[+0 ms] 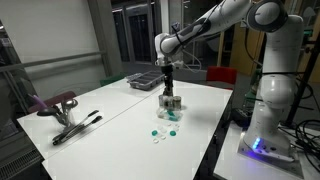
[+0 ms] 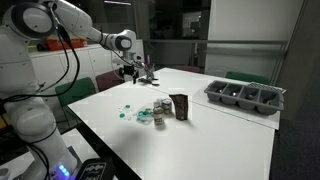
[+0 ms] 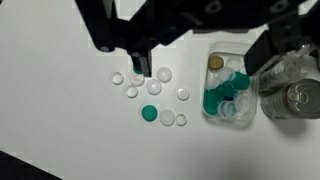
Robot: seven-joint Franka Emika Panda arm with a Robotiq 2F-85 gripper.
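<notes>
My gripper stands open in the wrist view, its dark fingers (image 3: 136, 50) wide apart with nothing seen between them. Below it is a clear tray (image 3: 240, 48) holding green, clear and brownish caps. A green cap (image 3: 150, 113) and several clear caps (image 3: 164, 74) lie loose on the white table beside the tray. In exterior view 1 the gripper (image 1: 168, 73) hangs above the clear tray and loose caps. Exterior view 2 shows a brown object (image 2: 180, 106) to the right of the jars, with the gripper (image 2: 129, 73) high to its left.
Metal-lidded jars (image 3: 303, 98) stand right beside the tray. A grey compartment bin (image 2: 246, 95) sits farther along the table. Utensils in a holder (image 1: 64, 119) and dark tongs (image 1: 78, 130) occupy the left in exterior view 1. The near table is largely clear.
</notes>
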